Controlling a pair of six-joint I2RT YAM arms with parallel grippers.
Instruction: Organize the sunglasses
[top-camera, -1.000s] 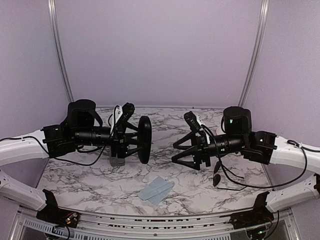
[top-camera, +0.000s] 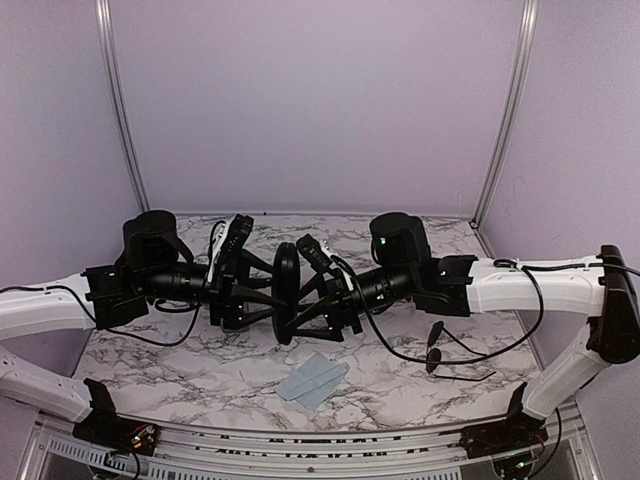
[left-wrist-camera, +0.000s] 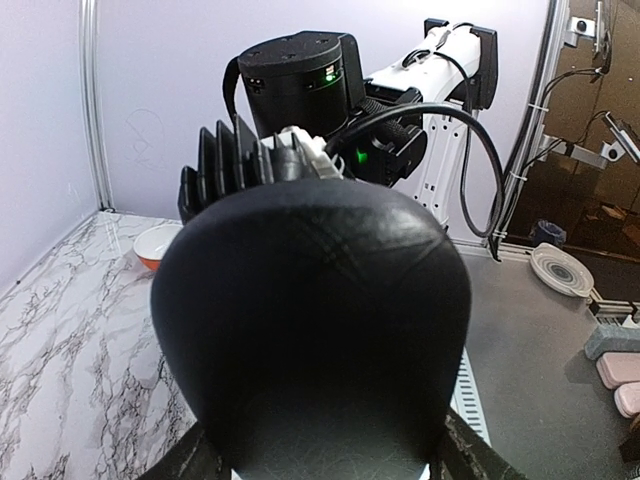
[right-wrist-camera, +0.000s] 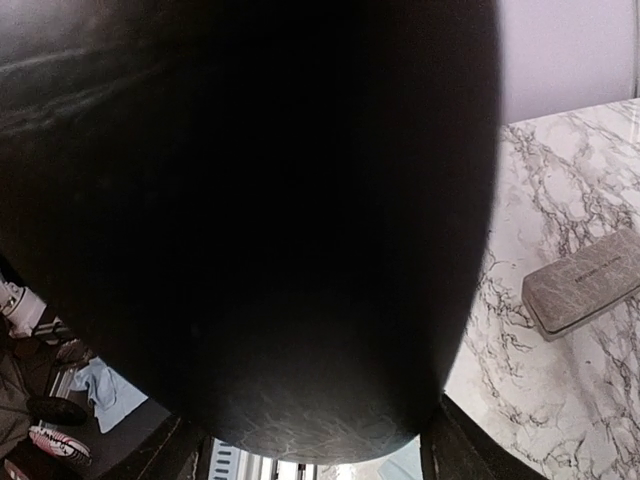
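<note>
A black rounded case (top-camera: 286, 290) stands on edge in the air above the table's middle. My left gripper (top-camera: 268, 290) is shut on it from the left. From the right, my right gripper (top-camera: 302, 308) reaches the case's other side; its fingers (right-wrist-camera: 450, 440) stand apart around the case's edge, and whether they touch it is unclear. The case (left-wrist-camera: 315, 300) fills much of both wrist views and hides what lies behind it. Dark sunglasses (top-camera: 433, 355) rest on the table at the right, arms spread.
A folded light blue cloth (top-camera: 313, 380) lies on the marble table below the grippers. In the right wrist view, a flat grey-brown box (right-wrist-camera: 585, 285) lies on the tabletop. An orange and white bowl (left-wrist-camera: 155, 243) shows in the left wrist view. The table's front left is clear.
My right gripper has moved left up to the case. The case, held in my left gripper, has come slightly toward the front and a little leftward. Sunglasses and cloth have not moved.
</note>
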